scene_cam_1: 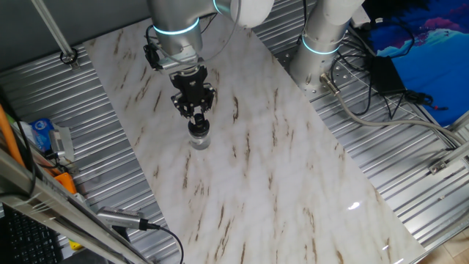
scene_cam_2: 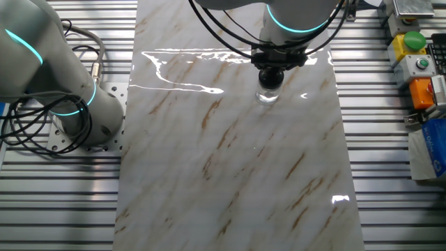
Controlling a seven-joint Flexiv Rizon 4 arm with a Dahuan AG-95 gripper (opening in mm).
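A small clear jar (scene_cam_1: 199, 141) stands upright on the marble-patterned board, topped by a black lid (scene_cam_1: 198, 127) with a narrower black upper part. My black gripper (scene_cam_1: 198, 115) points down at this lid, its fingertips right at the narrow top. Whether they grip it or merely flank it does not show, as both are black. In the other exterior view, the jar's clear body (scene_cam_2: 267, 95) shows below the black lid (scene_cam_2: 271, 77), and the arm and cables cover most of the gripper.
The marble-patterned board (scene_cam_1: 271, 191) is otherwise bare, with wide free room in front of the jar. My own arm's grey column (scene_cam_2: 97, 115) stands beside the board. Button boxes (scene_cam_2: 412, 70) and a blue packet (scene_cam_2: 435, 143) lie off the opposite edge.
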